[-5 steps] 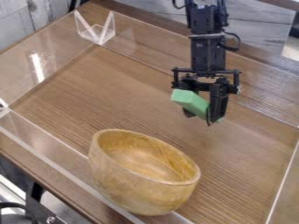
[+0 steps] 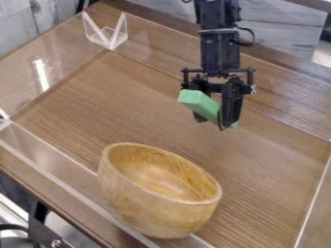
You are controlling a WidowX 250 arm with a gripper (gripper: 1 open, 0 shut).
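Observation:
My gripper hangs from the black arm at the upper middle, shut on a green block that is held at a tilt above the wooden table. A tan oval bowl sits at the bottom middle, in front of the gripper and a little to its left.
A clear white plastic holder stands at the back left. Raised edges border the table at back and sides. The middle and left of the table are otherwise clear.
The gripper and green block have moved a little to the left and slightly up over the last second. The bowl has not moved.

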